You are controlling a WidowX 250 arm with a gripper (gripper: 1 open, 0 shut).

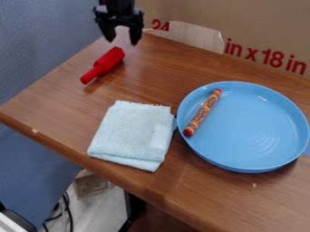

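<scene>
The black gripper is at the top left, above the far corner of the wooden table. Its fingers point down, apparently apart with nothing visible between them. A red object, like a bottle or rolling pin, lies just below it, not touched. A blue plate holds an orange tube-like stick near its left rim. A folded pale blue cloth lies at the front middle.
A cardboard wall stands behind the table. The middle and back of the tabletop between the red object and the plate are clear. Cables hang below the front left edge.
</scene>
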